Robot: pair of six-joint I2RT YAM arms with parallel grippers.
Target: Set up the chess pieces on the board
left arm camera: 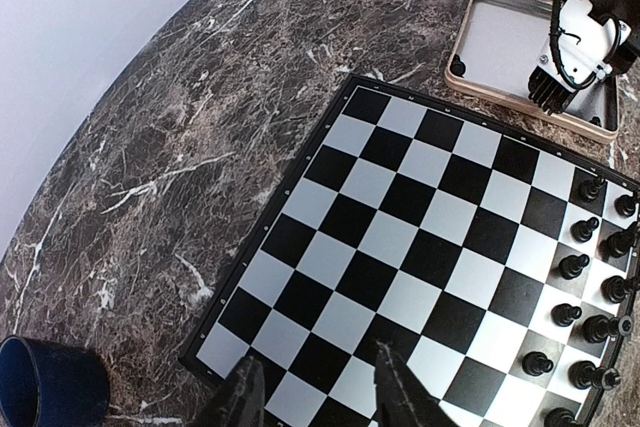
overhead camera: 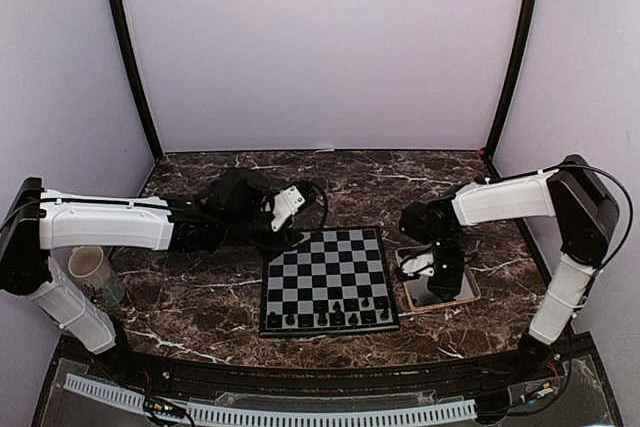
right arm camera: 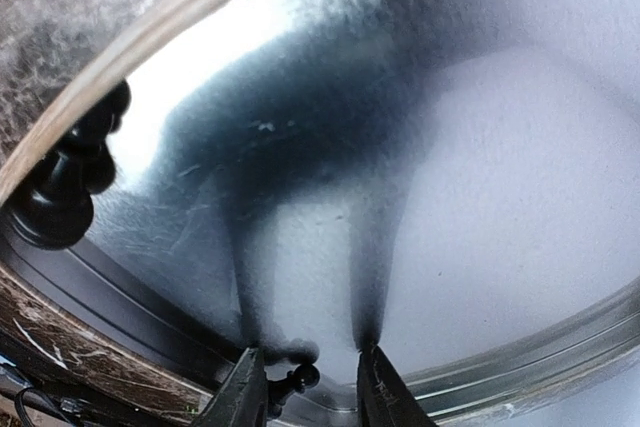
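Observation:
The black-and-white chessboard (left arm camera: 385,237) has two rows of black pieces along one side, among them a pawn (left arm camera: 566,314). My left gripper is open over the board, nothing between its fingers. Inside the wooden-rimmed tray (overhead camera: 477,297), my right gripper (overhead camera: 444,292) hangs low. It too is open in the right wrist view, with its fingertips (right arm camera: 240,377) apart. A small black piece (right arm camera: 303,377) shows in the gap close to the left finger, near the tray wall; contact cannot be told. Another black piece (right arm camera: 55,209) lies against the tray's left edge.
A dark blue cup (left arm camera: 50,387) stands left of the board, at the table's left side. Behind the board the marble table (overhead camera: 360,177) is bare. The tray sits close to the board's right edge, its raised rim around the right gripper.

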